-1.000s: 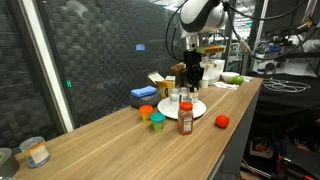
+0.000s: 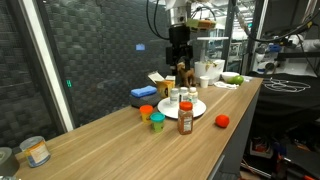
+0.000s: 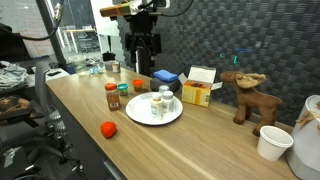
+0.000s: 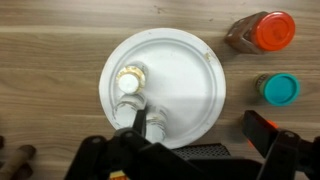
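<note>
A white plate (image 4: 200,60) lies on the wooden counter with three small white-capped bottles grouped on it, a front bottle (image 4: 130,79), a middle bottle (image 4: 128,110) and one more bottle (image 4: 155,125). High over the plate hangs my gripper (image 3: 141,63), pointing down. In the wrist view its dark fingers (image 4: 93,158) stand wide apart at the bottom corners, with nothing held between them. Beside the plate stand a red-lidded jar (image 4: 272,33) and a small teal-lidded jar (image 4: 280,89).
A red tomato (image 2: 222,121) sits near the counter's front edge. An orange-lidded jar (image 2: 147,111), blue cloth (image 2: 144,92), open carton (image 3: 199,85), toy moose (image 3: 255,98) and white cup (image 3: 272,143) stand around. The counter's left stretch (image 2: 105,145) is mostly bare.
The gripper was low among the bottles on the plate one second ago. It has since risen clear above them, leaving the bottles on the plate.
</note>
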